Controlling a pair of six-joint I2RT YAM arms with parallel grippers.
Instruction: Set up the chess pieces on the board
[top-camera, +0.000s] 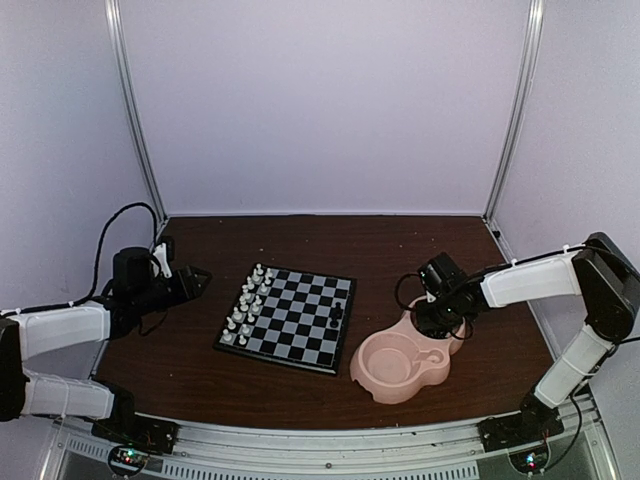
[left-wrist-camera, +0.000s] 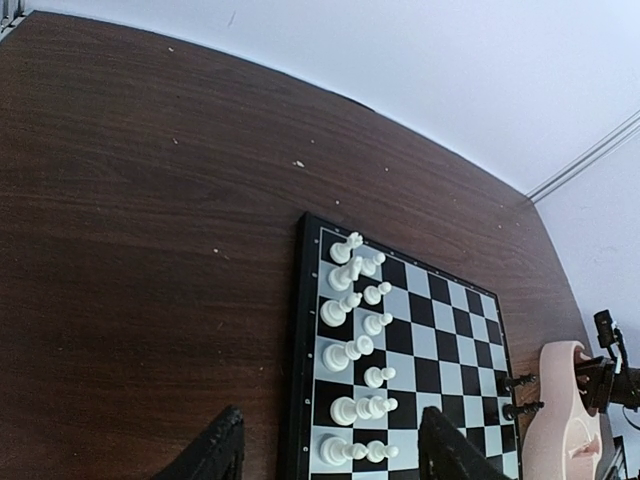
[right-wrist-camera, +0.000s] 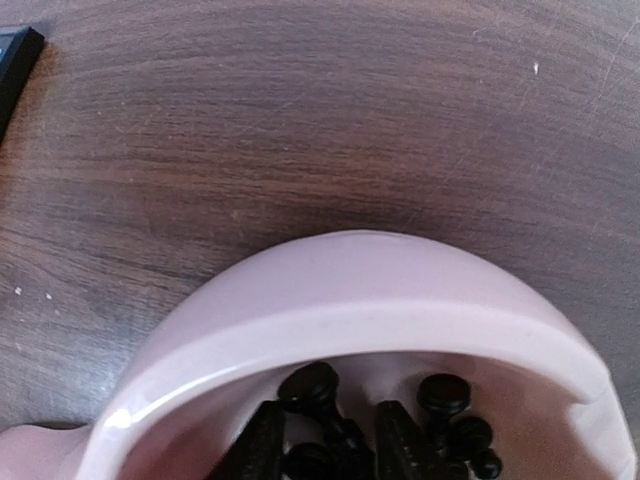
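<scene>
White pieces (left-wrist-camera: 339, 355) stand in two rows along the left side of the chessboard (top-camera: 300, 318). At the board's right edge stand two black pieces (top-camera: 336, 313). Several more black pieces (right-wrist-camera: 443, 396) lie in the rear bowl of the pink tray (right-wrist-camera: 370, 325). My right gripper is down in that bowl, its fingers (right-wrist-camera: 258, 440) a little apart, with a black piece showing between them; whether it is gripped cannot be told. Left of the board, above the table, my left gripper hangs open and empty.
The pink tray's front bowl (top-camera: 390, 361) looks empty. Bare dark table (top-camera: 330, 235) lies behind the board and between the board and my left arm. Walls enclose the back and both sides.
</scene>
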